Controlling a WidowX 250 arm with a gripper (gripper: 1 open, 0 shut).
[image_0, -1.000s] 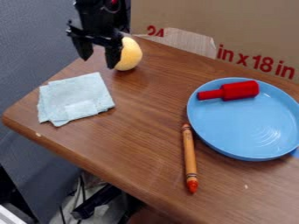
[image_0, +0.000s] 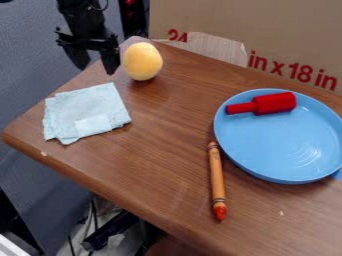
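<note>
My black gripper hangs at the top left, open, just left of a pale yellow oval object near the back of the wooden table. A folded light blue cloth lies on the left of the table, below the gripper. On the right, a blue plate holds a red cylindrical object with a narrower handle. An orange crayon lies left of the plate.
A large cardboard box stands behind the table. The middle and front left of the table are clear. The table's left edge drops to the floor.
My gripper has moved left and slightly up, away from in front of the yellow object, which is now fully visible. The objects on the table have not visibly moved.
</note>
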